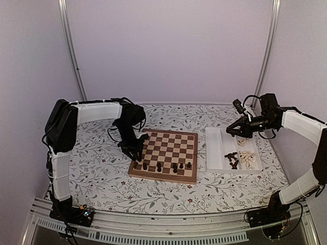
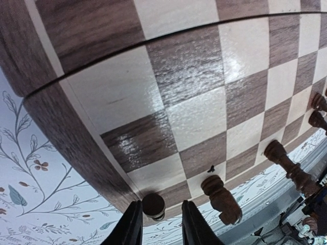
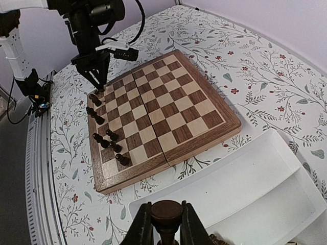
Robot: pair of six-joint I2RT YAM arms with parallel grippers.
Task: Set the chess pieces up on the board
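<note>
The wooden chessboard carries several dark pieces along its front edge. My left gripper is low over the board's left front corner, fingers apart, with a dark piece standing in the corner square just beyond them. A dark knight and a taller piece stand farther along that row. My right gripper is shut on a dark chess piece, held above the white tray at the right.
The tray holds loose dark pieces and light pieces in separate compartments. The back half of the board is empty, and patterned tabletop is free around it.
</note>
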